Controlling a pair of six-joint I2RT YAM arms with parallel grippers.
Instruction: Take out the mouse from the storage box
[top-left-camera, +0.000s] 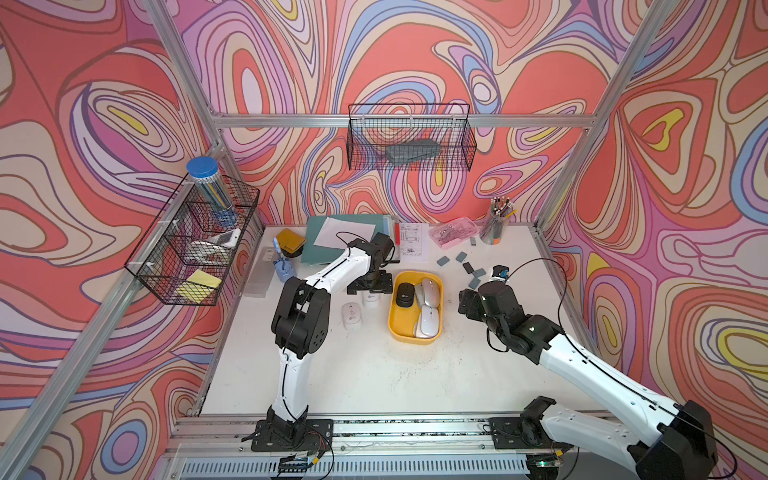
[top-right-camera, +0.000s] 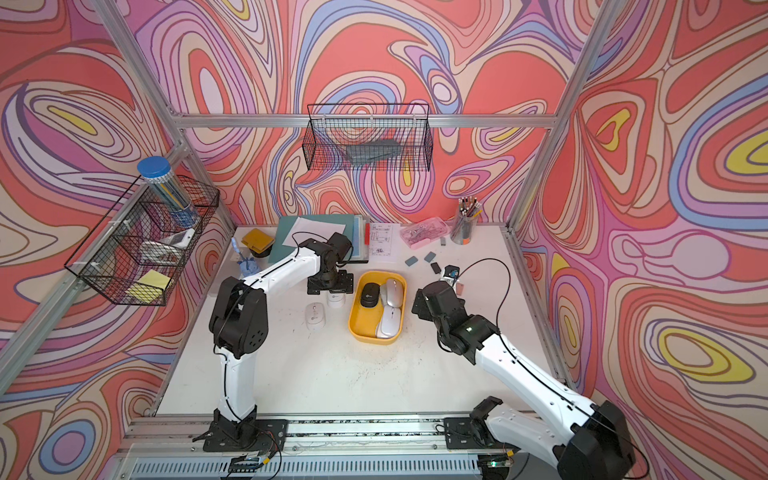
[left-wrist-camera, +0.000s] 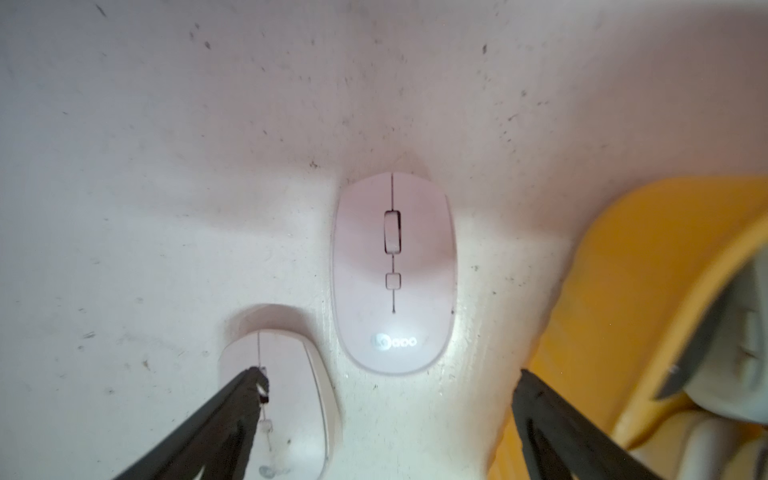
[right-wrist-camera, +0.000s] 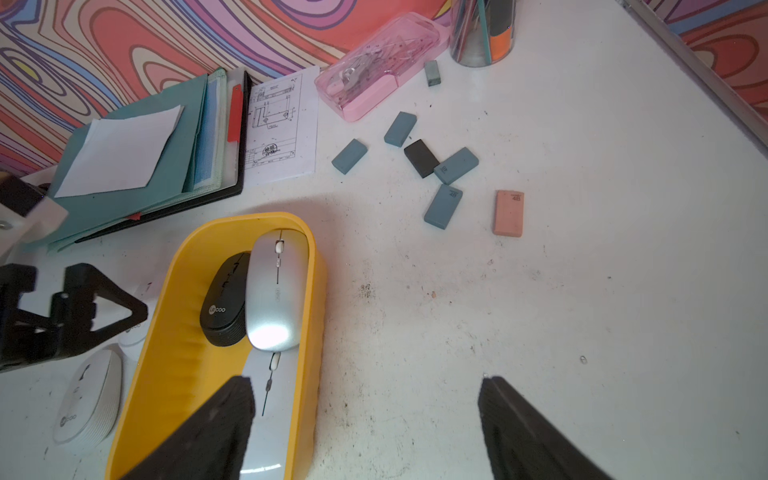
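A yellow storage box (top-left-camera: 404, 321) holds a black mouse (right-wrist-camera: 224, 300), a silver mouse (right-wrist-camera: 274, 292) and a white mouse (right-wrist-camera: 264, 412). Left of it, a white mouse (left-wrist-camera: 393, 304) lies on the table below my left gripper, which is open and empty over the table. A second white mouse (left-wrist-camera: 292, 400) lies further left, nearer the front. My right gripper is open and empty, above the table just right of the box.
Folders (right-wrist-camera: 132, 196), a drawing sheet (right-wrist-camera: 284, 128), a pink case (right-wrist-camera: 380, 64) and a pen cup (top-left-camera: 493, 232) line the back. Several erasers (right-wrist-camera: 508, 214) lie behind and right of the box. The table's front and right are clear.
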